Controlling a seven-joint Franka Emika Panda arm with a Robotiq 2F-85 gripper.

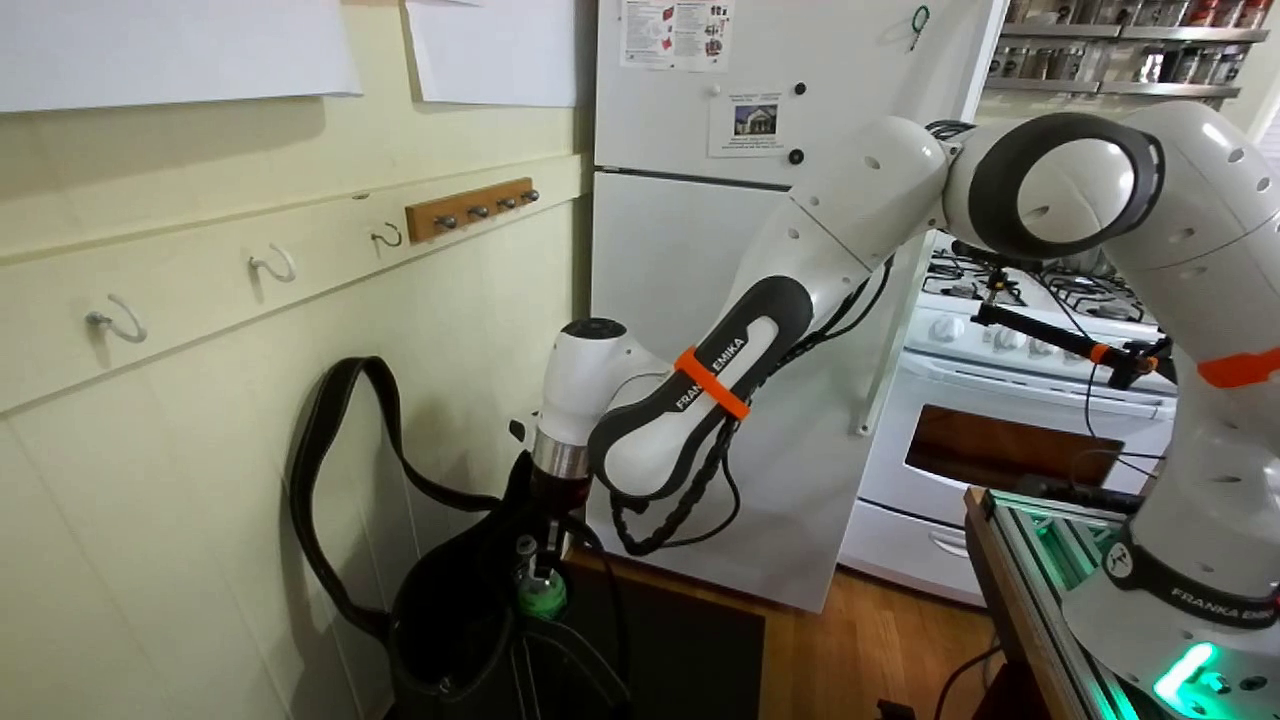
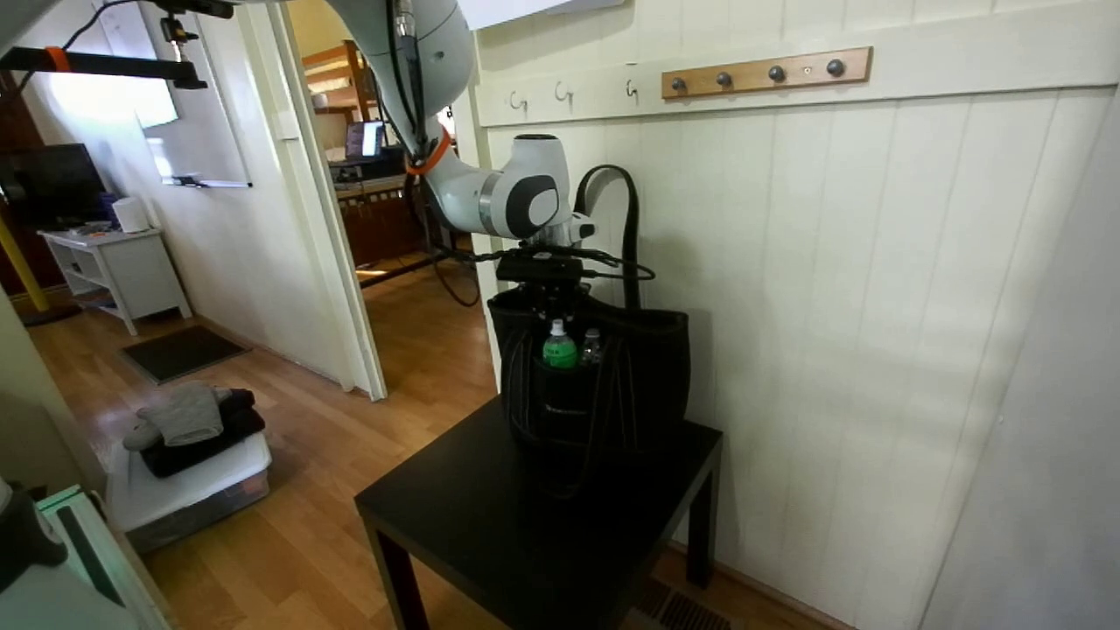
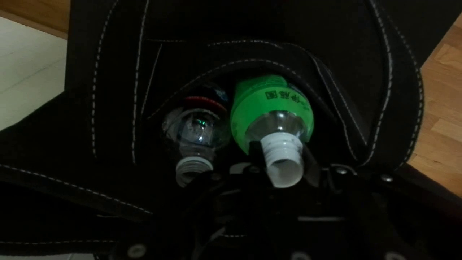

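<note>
A clear bottle with a green label (image 3: 277, 102) and an uncapped white neck stands in the outer pocket (image 3: 242, 65) of a black bag (image 2: 640, 373). My gripper is shut on its neck, one finger on each side, in the wrist view. Beside it in the same pocket is a second, clear open bottle (image 3: 192, 134) with a red band. Exterior view 2 shows the green-labelled bottle (image 2: 559, 348) rising above the pocket's edge, just under the gripper (image 2: 556, 313). The lower part of each bottle is hidden by the pocket.
The bag rests on a black table (image 2: 451, 514) against the panelled wall, its strap (image 1: 314, 480) standing up. Wall hooks (image 1: 274, 263) and a wooden peg rack (image 1: 471, 210) are above. A white fridge (image 1: 684, 300) is nearby. The table's front is clear.
</note>
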